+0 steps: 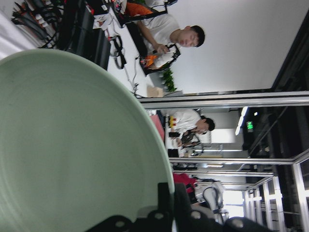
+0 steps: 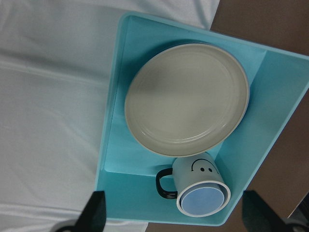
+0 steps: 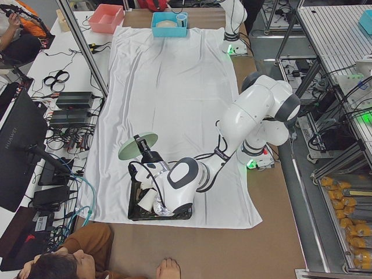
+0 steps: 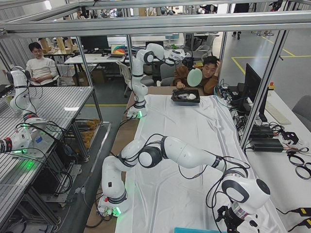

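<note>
My left gripper (image 3: 142, 145) is shut on the rim of a pale green plate (image 1: 77, 140), held raised and tilted over the near black crate (image 3: 133, 212), which holds a white piece and a shiny item partly hidden by the arm. My right gripper stands open above a light blue bin (image 2: 111, 145) at the far end of the cloth. In that bin lie a beige plate (image 2: 186, 99) and a white mug (image 2: 193, 171) with a black handle and a smiley face.
A white cloth (image 3: 168, 93) covers the middle of the table and is clear. A pink bin (image 3: 106, 18), cables and a monitor (image 3: 20, 151) are on the left bench. A seated person is at the near edge.
</note>
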